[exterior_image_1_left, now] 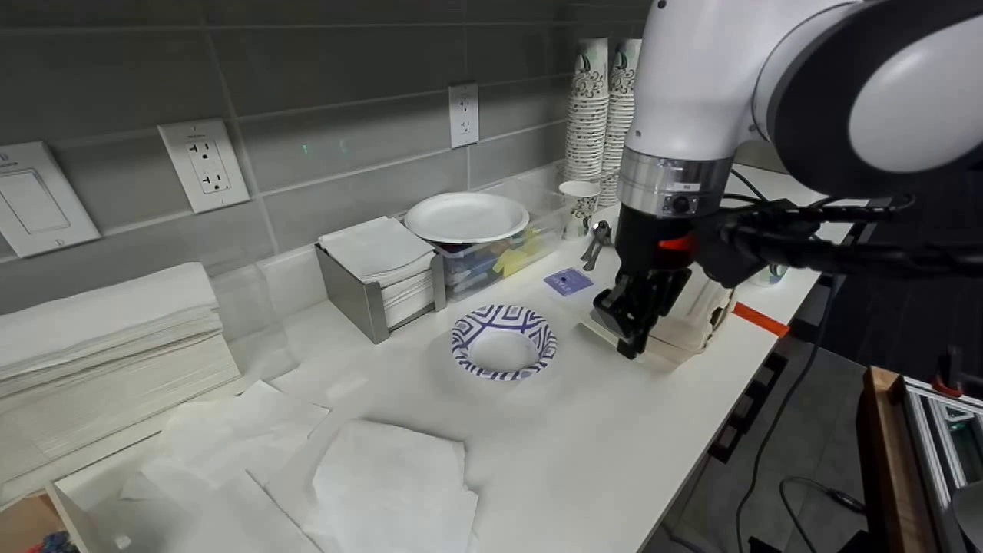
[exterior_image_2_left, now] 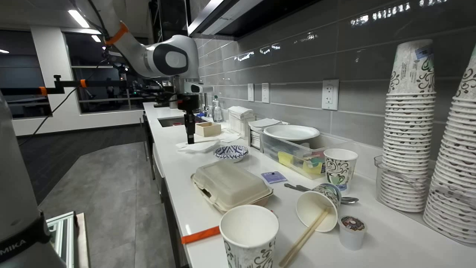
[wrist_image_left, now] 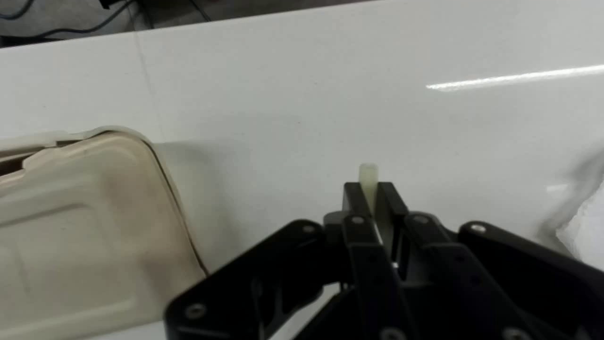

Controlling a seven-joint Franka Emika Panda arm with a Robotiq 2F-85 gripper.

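My gripper is shut on a thin pale stick (wrist_image_left: 368, 174), whose blunt end pokes out beyond the fingertips in the wrist view. What kind of stick it is cannot be told. In exterior view 1, my gripper (exterior_image_1_left: 630, 349) hangs over the counter, right of the blue-and-white patterned bowl (exterior_image_1_left: 463, 342) and in front of the beige clamshell box (exterior_image_1_left: 693, 318). The pale stick (exterior_image_1_left: 599, 330) reaches out to its left there. Exterior view 2 shows my gripper (exterior_image_2_left: 190, 141) pointing down, beyond the closed clamshell box (exterior_image_2_left: 230, 181).
Paper napkins (exterior_image_1_left: 396, 488) lie at the front left. A clear bin (exterior_image_1_left: 498, 263) bears a white plate (exterior_image_1_left: 465, 218). Beyond the box stand paper cups (exterior_image_2_left: 250, 232), with one tipped cup (exterior_image_2_left: 328, 196) holding chopsticks (exterior_image_2_left: 308, 236). Bare counter (exterior_image_1_left: 553, 452) lies between bowl and front edge.
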